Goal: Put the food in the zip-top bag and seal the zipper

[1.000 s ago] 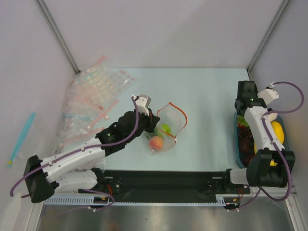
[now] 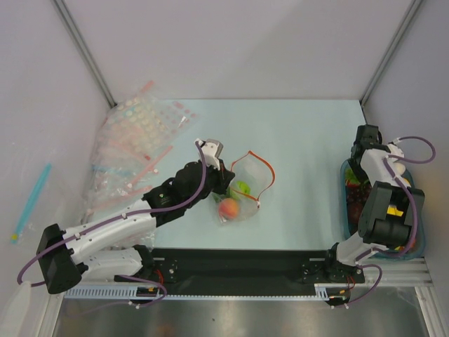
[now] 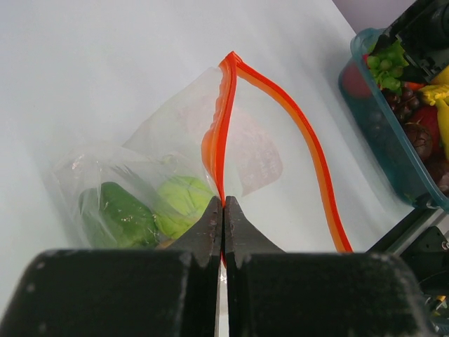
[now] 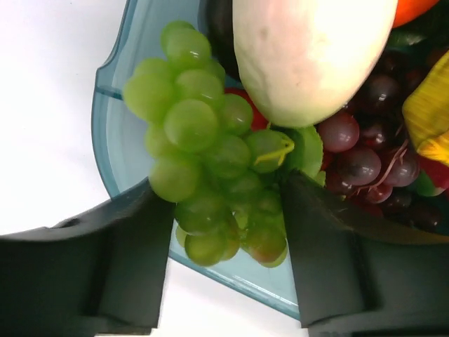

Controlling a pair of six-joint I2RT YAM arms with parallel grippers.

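Observation:
A clear zip top bag (image 2: 247,166) with an orange zipper edge lies at mid table, its mouth spread wide. My left gripper is shut on one side of that orange rim. Inside the bag are a peach (image 2: 229,208), a light green item (image 3: 185,200) and a dark green one (image 3: 119,217). My right gripper is partly open over the blue bin (image 4: 104,151), its fingers on either side of a bunch of green grapes (image 4: 193,125); whether they touch the grapes is hard to tell.
In the bin, a pale oval item (image 4: 309,56), dark red grapes (image 4: 365,158) and a yellow item (image 4: 429,112) crowd beside the green bunch. Flat clear bags (image 2: 133,133) lie at the left. The table between bag and bin is clear.
The right gripper has lowered into the bin's upper left corner, toward the green grapes. The left arm and the bag have shifted only slightly.

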